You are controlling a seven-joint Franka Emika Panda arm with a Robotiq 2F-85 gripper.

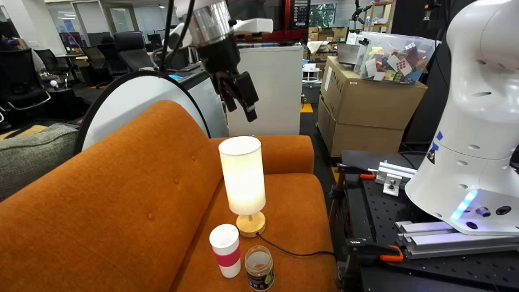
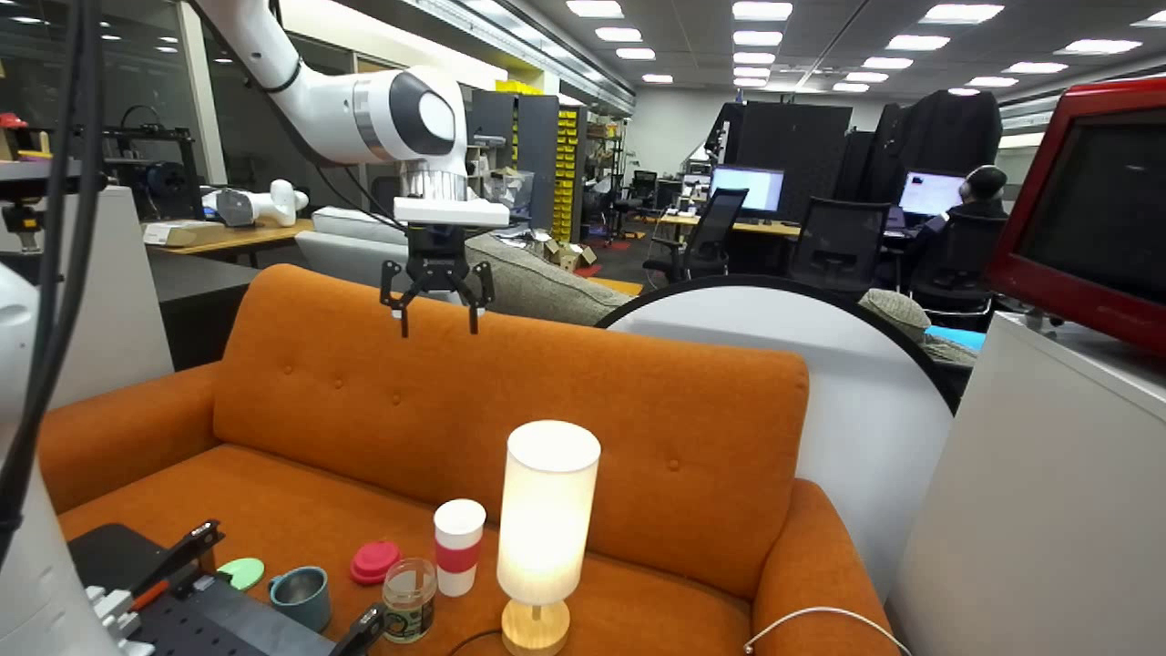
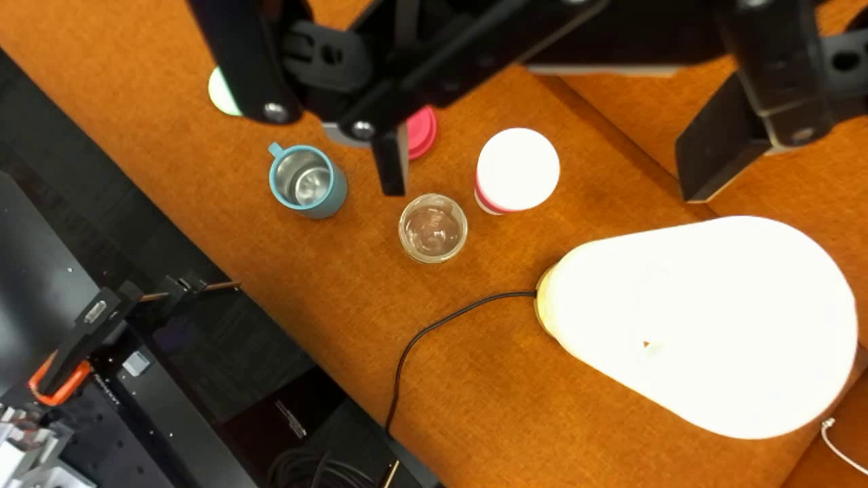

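Note:
My gripper (image 2: 440, 324) hangs well above the couch seat, its fingers wide apart and nothing between them. In the wrist view its two fingers (image 3: 390, 158) stand far apart over the scene. A white cup with a pink band (image 2: 459, 543) stands upright on the seat, beside a clear glass jar (image 2: 409, 599). Left of the jar in exterior view 2 are a pink lid (image 2: 374, 561), a blue-grey mug (image 2: 300, 597) and a light green lid (image 2: 241, 573). The lit lamp (image 2: 549, 514) stands upright to the right of the cup.
The orange couch (image 2: 678, 459) has its backrest behind these things. A black lamp cord (image 3: 443, 321) runs to the seat's front edge. The robot's table (image 1: 438, 267), with clamps and metal rails, borders that edge. Bare seat lies in front of the lamp.

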